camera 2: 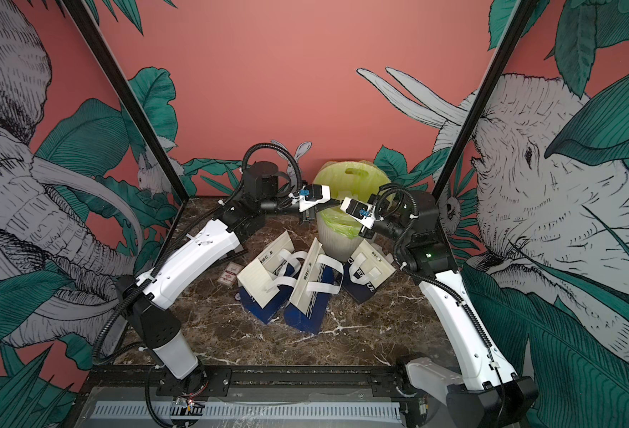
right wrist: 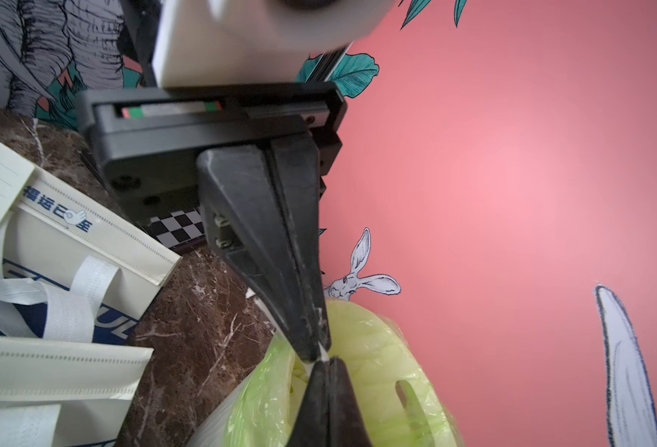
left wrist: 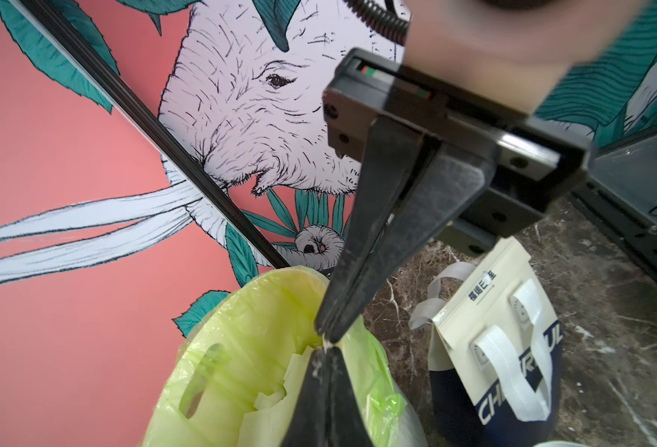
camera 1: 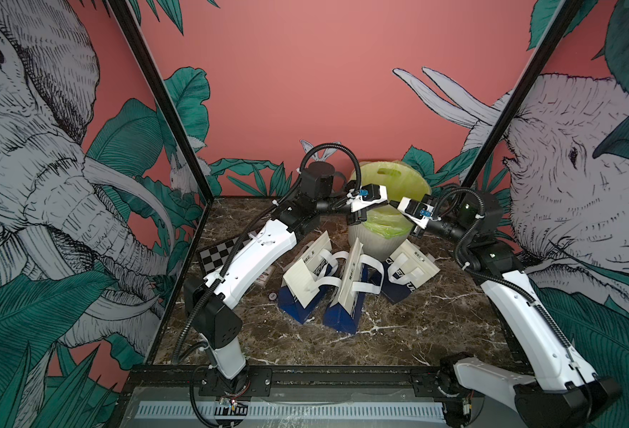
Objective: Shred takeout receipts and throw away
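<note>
The bin (camera 1: 375, 241), lined with a yellow-green bag (left wrist: 216, 365), stands at the back. Several pale paper pieces (left wrist: 269, 421) lie inside it. Over its opening, my left gripper and right gripper meet nearly tip to tip, both shut. In both wrist views a tiny white sliver (left wrist: 327, 343) shows where the tips meet; I cannot tell which gripper it touches. No larger paper is visible between either pair of fingers. Behind the left gripper's fingers (right wrist: 269, 216) runs a narrow pale edge, paper or bin rim, I cannot tell.
In front of the bin stand three cream-and-blue bags: left (camera 1: 306, 285), middle (camera 1: 344, 292) and right (camera 1: 413, 267), handles sticking out. A checkered board (camera 1: 218, 254) lies at left, a small pale box (camera 2: 229, 274) near it. The front table strip (camera 1: 400, 342) is clear.
</note>
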